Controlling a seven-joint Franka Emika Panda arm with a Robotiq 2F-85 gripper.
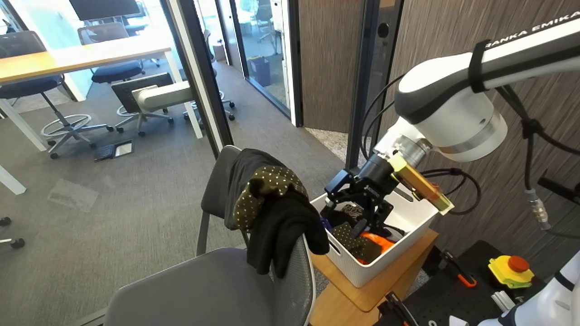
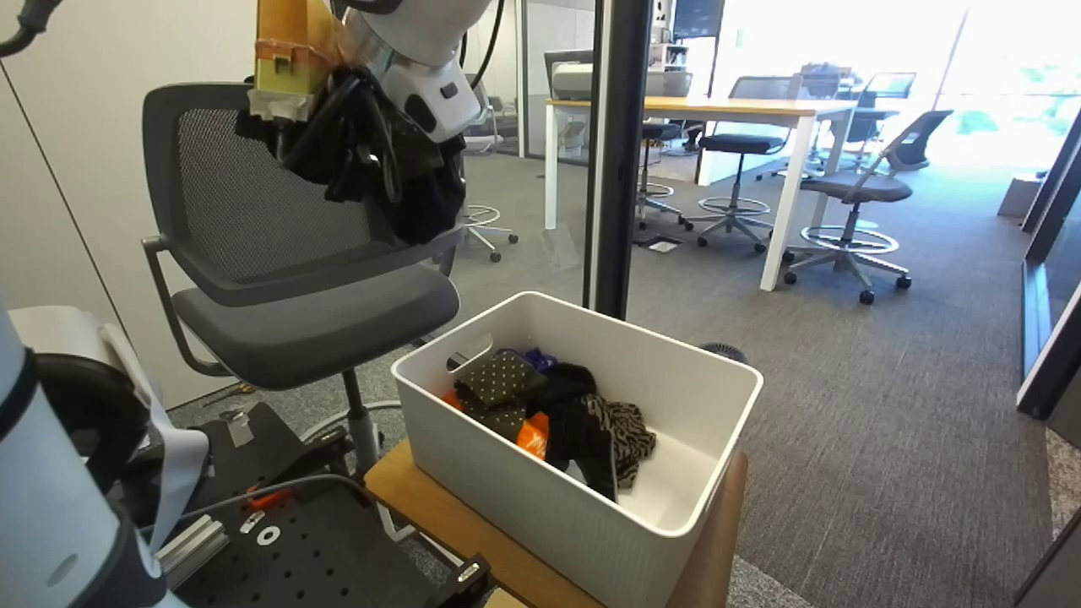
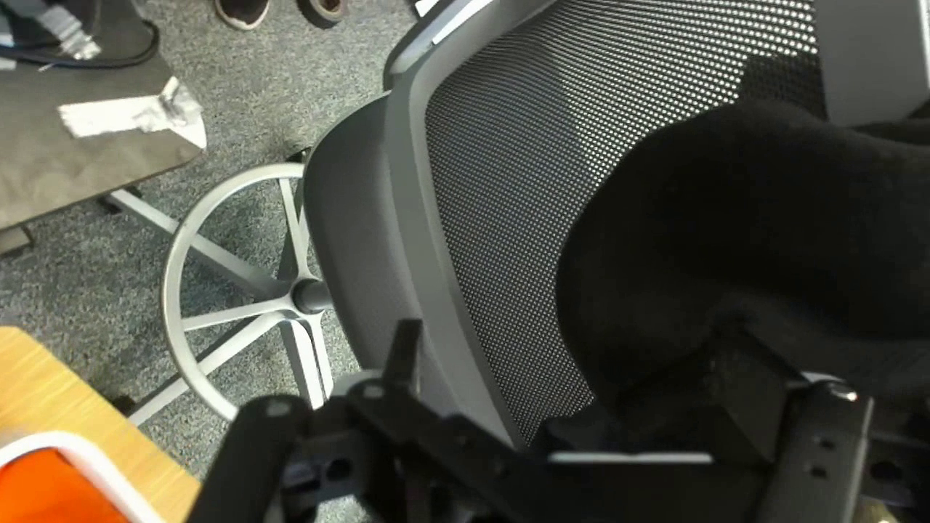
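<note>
My gripper (image 1: 343, 222) stands open, its fingers tilted down toward the chair side. Black cloth (image 1: 288, 225) is draped over the back of a grey chair (image 1: 187, 288), together with a dotted olive cloth (image 1: 272, 184). In the wrist view the black cloth (image 3: 741, 218) looms large beside and behind the right finger, while the left finger (image 3: 405, 353) stands clear over the chair. Whether the right finger touches the cloth, I cannot tell. In the second exterior view a white bin (image 2: 567, 517) holds a dotted cloth (image 2: 497, 383), orange cloth (image 2: 534, 434) and dark patterned cloth (image 2: 630, 431).
The bin rests on a wooden stand (image 2: 461, 522). A black perforated board (image 2: 304, 567) with tools lies beside the robot base, and a red stop button (image 1: 518, 264) sits on it. The bin's far-right corner has bare floor. A glass partition post (image 2: 613, 162) rises behind.
</note>
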